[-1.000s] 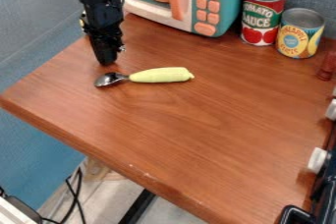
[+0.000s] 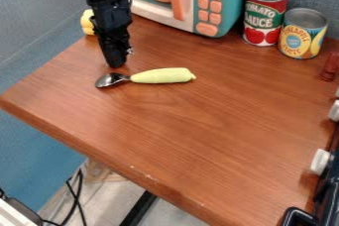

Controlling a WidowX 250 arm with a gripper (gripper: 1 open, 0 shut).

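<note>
My black gripper (image 2: 117,56) hangs at the left back of the wooden table, just above and behind a spoon with a pale yellow handle (image 2: 162,75). The spoon's metal bowl (image 2: 109,79) points left, toward the table's left side. The fingertips are small and dark, and I cannot tell whether they are open or shut.
A teal toy microwave (image 2: 223,2), a tomato sauce can (image 2: 264,17) and a second can (image 2: 302,36) stand along the back, with a red bottle (image 2: 331,66) at right. A yellow object (image 2: 87,22) is behind my arm. The table's front middle is clear.
My gripper has shifted slightly to the right over the last second. The spoon lies where it was.
</note>
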